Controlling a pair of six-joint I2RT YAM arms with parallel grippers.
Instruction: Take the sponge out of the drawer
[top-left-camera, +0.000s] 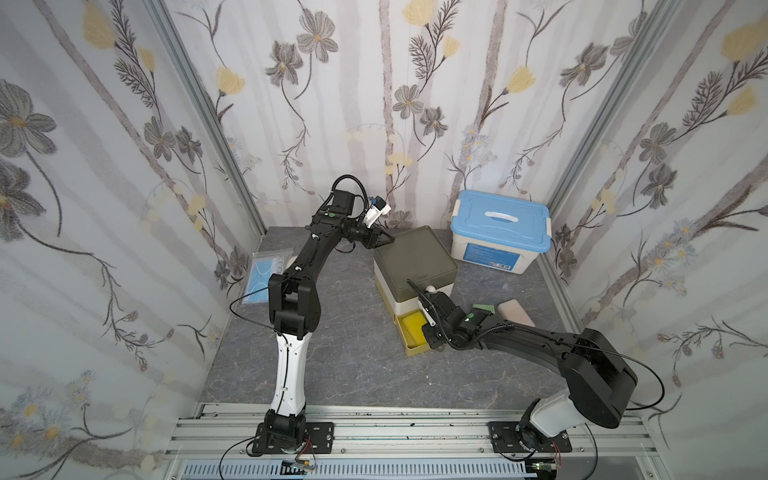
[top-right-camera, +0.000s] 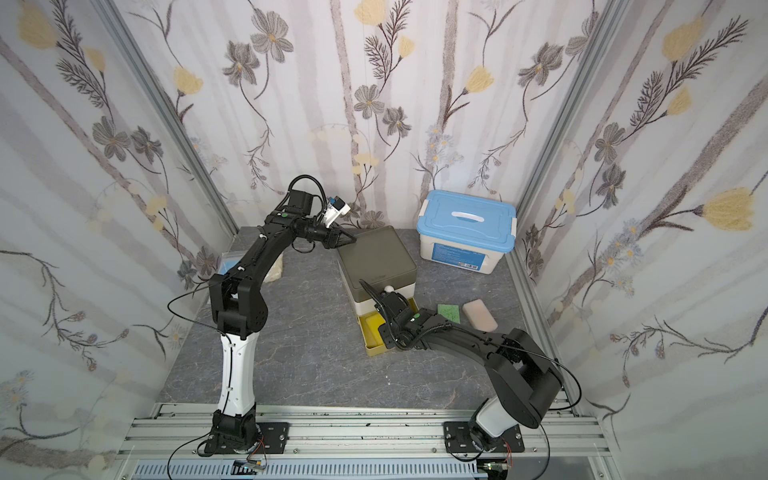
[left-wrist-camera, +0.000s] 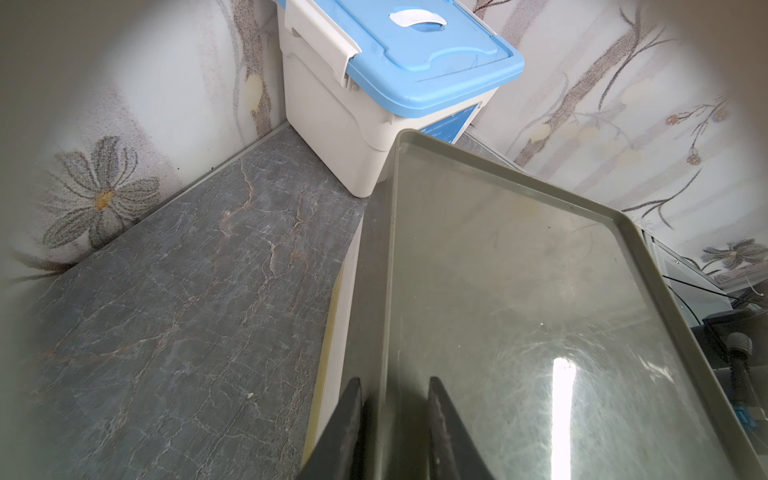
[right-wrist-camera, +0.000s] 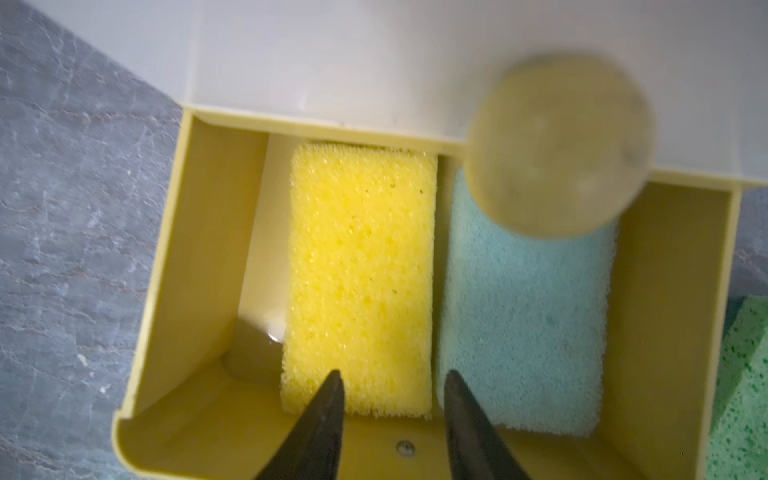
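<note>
In the right wrist view the pulled-out drawer (right-wrist-camera: 148, 320) holds a yellow sponge (right-wrist-camera: 360, 280) on the left and a blue-green sponge (right-wrist-camera: 524, 320) beside it on the right. My right gripper hangs over the drawer's front part, its fingers apart, near the front end of the yellow sponge. Nothing shows held between them. My left gripper is shut on the rim of the box's grey-green lid (left-wrist-camera: 512, 304), at the back left corner of the drawer box (top-left-camera: 396, 288). A round knob (right-wrist-camera: 560, 144), blurred, covers part of the blue-green sponge.
A green sponge (top-right-camera: 449, 312) and a pink one (top-right-camera: 480, 315) lie on the table right of the box. A white bin with a blue lid (top-left-camera: 501, 228) stands at the back right. Table space left of the drawer is clear.
</note>
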